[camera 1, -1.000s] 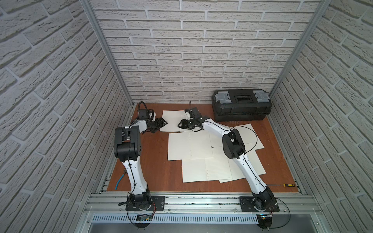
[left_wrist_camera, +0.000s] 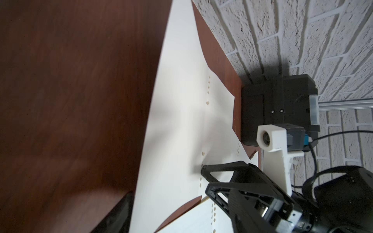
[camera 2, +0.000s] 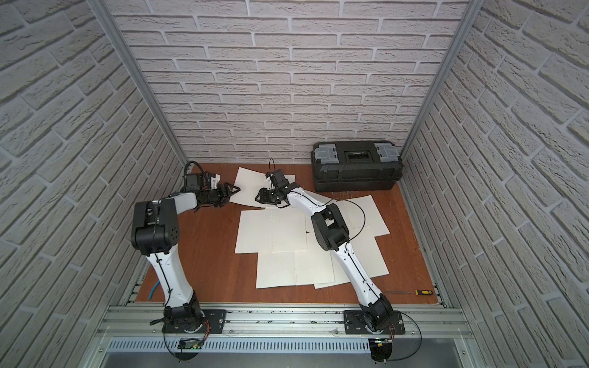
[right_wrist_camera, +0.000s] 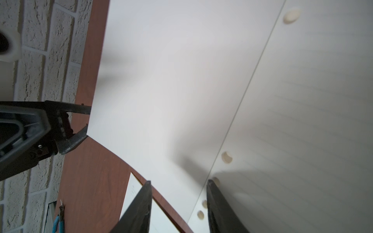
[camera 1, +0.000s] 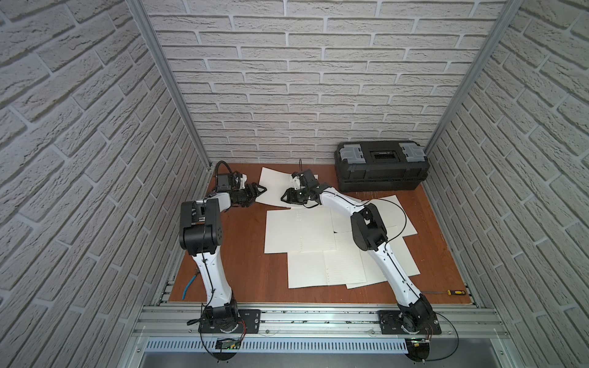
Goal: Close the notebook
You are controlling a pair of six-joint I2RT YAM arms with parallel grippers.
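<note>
An open notebook [camera 1: 275, 185] with blank white pages lies at the back left of the table, its left page raised off the wood and tilted. My left gripper [camera 1: 260, 191] is at that page's outer edge, fingers part open; in the left wrist view the edge runs between its fingers. Whether they touch the paper is unclear. Over the notebook's near part, close to the row of binding holes, my right gripper stands open with nothing gripped. The right arm hides some of the notebook's right page.
Several other open white notebooks [camera 1: 282, 233] cover the middle and right of the table. A black toolbox [camera 1: 383, 168] stands at the back right. A yellow-handled screwdriver [camera 1: 455, 292] lies front right. Bare wood shows at the left front.
The notebook's left page has risen from lying flat, its far left corner now higher. The left gripper has shifted slightly. My right arm looks still.
</note>
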